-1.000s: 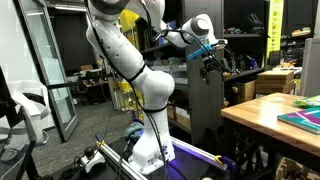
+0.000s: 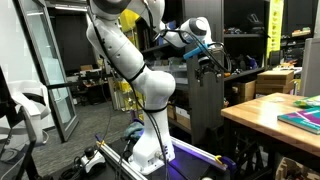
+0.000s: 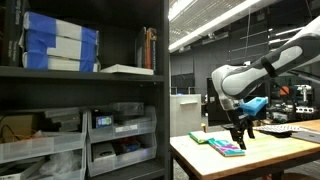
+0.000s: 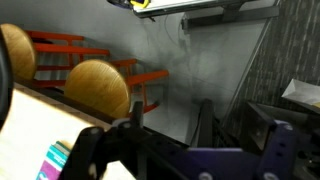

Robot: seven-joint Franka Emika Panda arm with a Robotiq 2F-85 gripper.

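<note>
In the wrist view my gripper stands open, its dark fingers apart and only grey floor visible between them. Exterior view 1 has the gripper (image 2: 212, 66) hanging in the air, left of the wooden table and above the tabletop's level. A book or pad with a teal and pink cover (image 3: 227, 147) lies on the table, and part of it (image 4: 52, 163) shows at the lower left of the wrist view. From exterior view 2, the gripper (image 3: 241, 132) appears in front of this pad.
Shelves with clear bins (image 3: 118, 125) stand beside the table. Round-seated stools (image 4: 100, 88) are near the table edge. Cardboard boxes (image 2: 274, 81) sit behind the table. Below the gripper the floor (image 4: 195, 75) is open.
My upper arm and wrist have shifted slightly to the left in exterior view 1, while the gripper has barely moved. The things on the table look unchanged.
</note>
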